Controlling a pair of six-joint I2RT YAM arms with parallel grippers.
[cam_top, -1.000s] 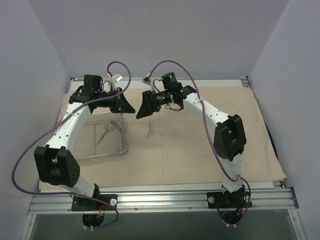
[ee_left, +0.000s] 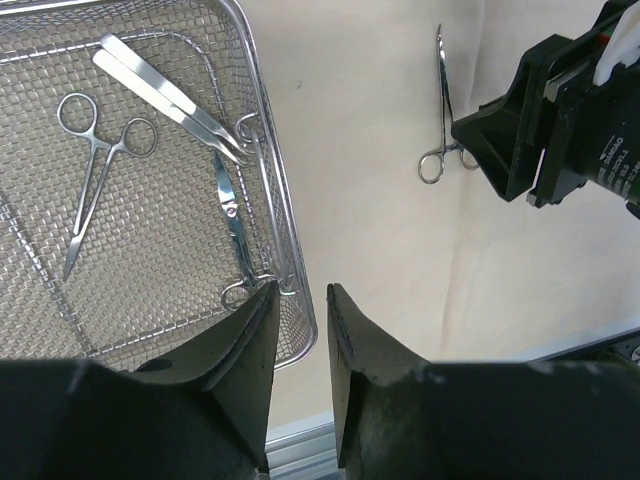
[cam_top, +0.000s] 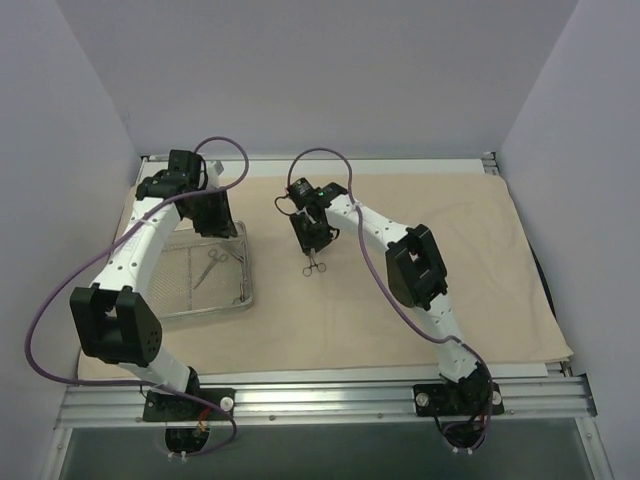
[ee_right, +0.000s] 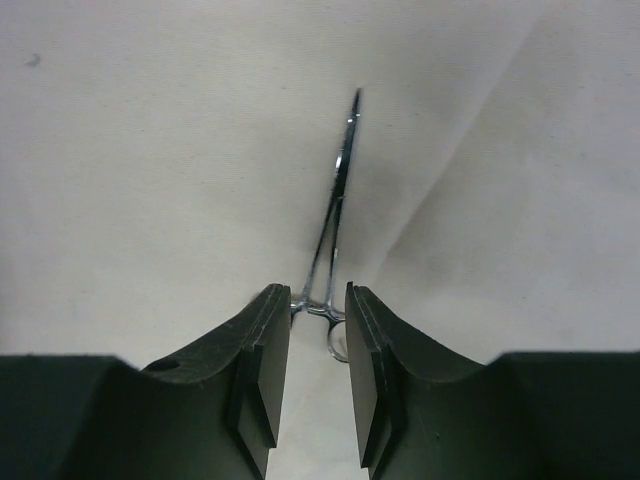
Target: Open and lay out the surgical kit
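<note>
A slim ring-handled clamp lies on the beige cloth, tip pointing away in the right wrist view. Just over its handle end, my right gripper is open, fingertips apart on either side of the handles; whether they touch cannot be told. My left gripper is open and empty above the right rim of the wire mesh tray. Inside the tray are a ring-handled clamp, tweezers and a pair of ring-handled scissors at the right wall, partly hidden.
Bare cloth spreads widely to the right of the clamp. Part of the right gripper's body shows beside the clamp in the left wrist view. Grey walls border the table.
The clamp sits slightly farther right, turned differently from a second ago. My right gripper has come down over its handles. The left one has drawn away leftward, to the tray's edge.
</note>
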